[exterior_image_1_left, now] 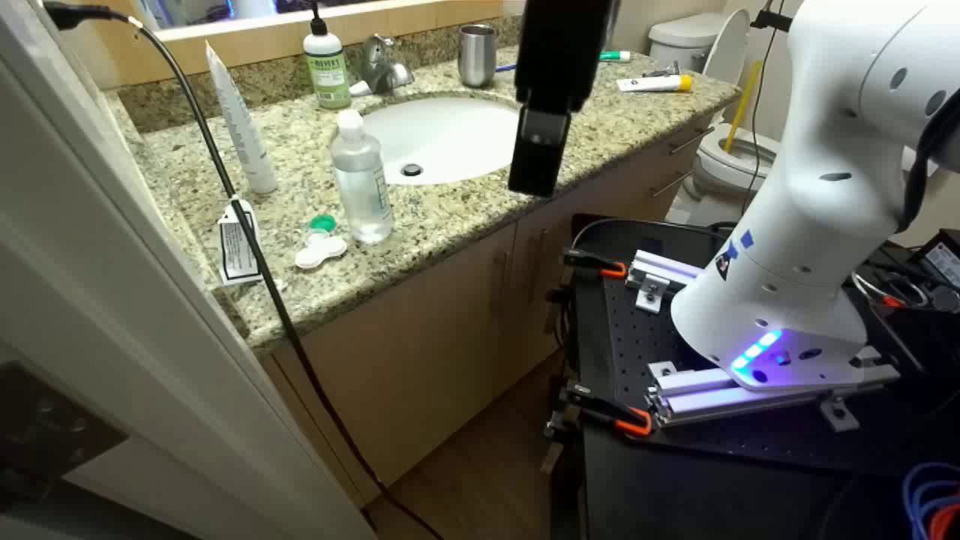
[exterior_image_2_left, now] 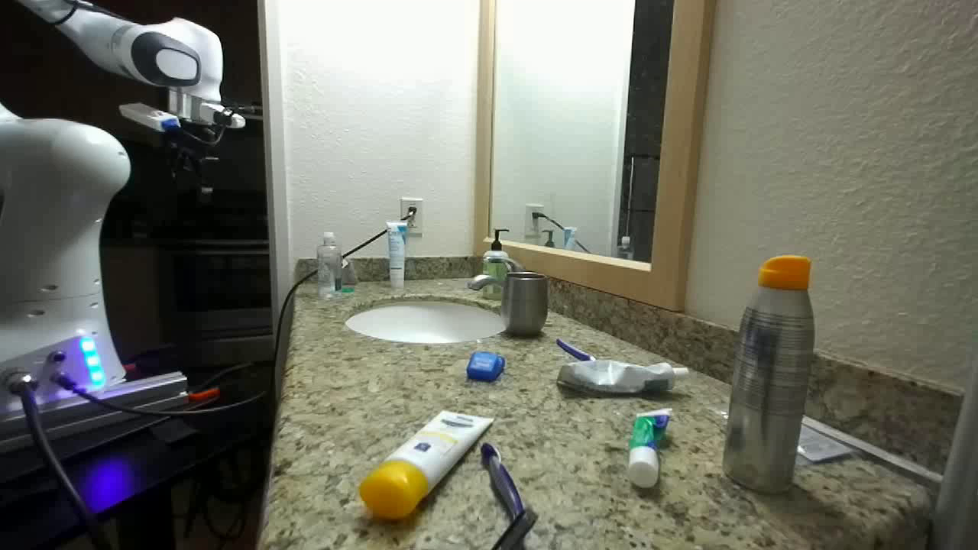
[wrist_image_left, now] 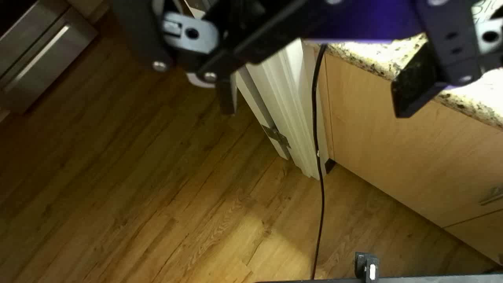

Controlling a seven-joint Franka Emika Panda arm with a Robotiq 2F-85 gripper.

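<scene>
With its fingers (wrist_image_left: 417,87) spread wide, my gripper is open in the wrist view, and only floor, door frame and cabinet front show behind the gap. Exterior view 1 has the dark gripper (exterior_image_1_left: 538,151) hanging in front of the sink's near edge, seen side-on. From the far end, in exterior view 2, the gripper (exterior_image_2_left: 203,174) is in the air left of the counter, above its height and touching nothing. A clear bottle with a white cap (exterior_image_1_left: 361,180) stands on the counter, beside a contact lens case (exterior_image_1_left: 319,250) with a green lid.
Around the sink (exterior_image_1_left: 450,135) stand a soap bottle (exterior_image_1_left: 326,67), a steel cup (exterior_image_1_left: 477,55) and a white tube (exterior_image_1_left: 241,126). Toothpaste tubes, a blue floss box (exterior_image_2_left: 485,366) and a spray can (exterior_image_2_left: 772,376) occupy the other end. A black cable (wrist_image_left: 314,103) hangs over the counter edge.
</scene>
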